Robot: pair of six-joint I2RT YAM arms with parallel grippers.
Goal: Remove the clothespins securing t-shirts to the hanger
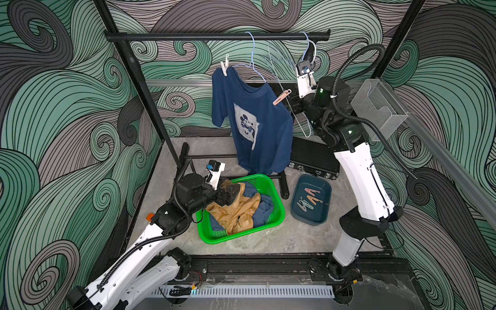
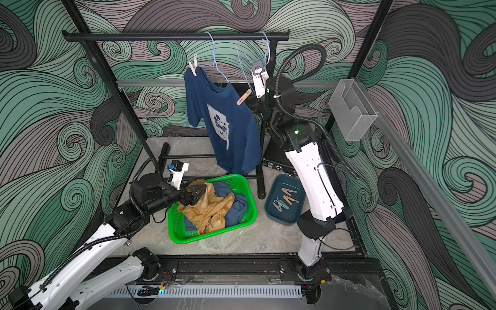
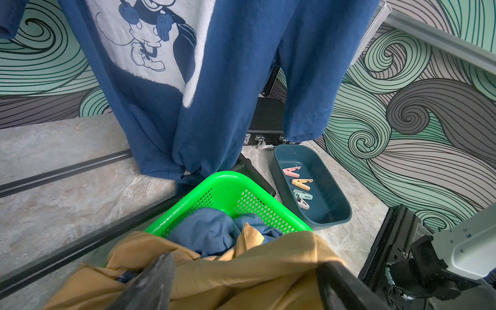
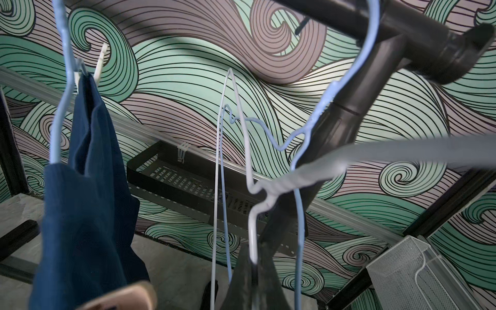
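Note:
A navy t-shirt (image 1: 261,134) with a mouse print hangs from a blue hanger, with a white clothespin (image 1: 224,68) at its left shoulder and a pink clothespin (image 1: 281,97) at its right. My right gripper is up by the rail, shut on the thin white wire of an empty hanger beside the shirt. My left gripper is low over the green basket (image 3: 227,180), its blurred fingers apart in the tan cloth; whether cloth is between them is unclear.
A teal bin (image 3: 325,201) holding several clothespins sits right of the basket. A black case (image 1: 315,160) lies behind it. A mesh holder (image 2: 351,113) is on the right wall. Black rack feet cross the floor.

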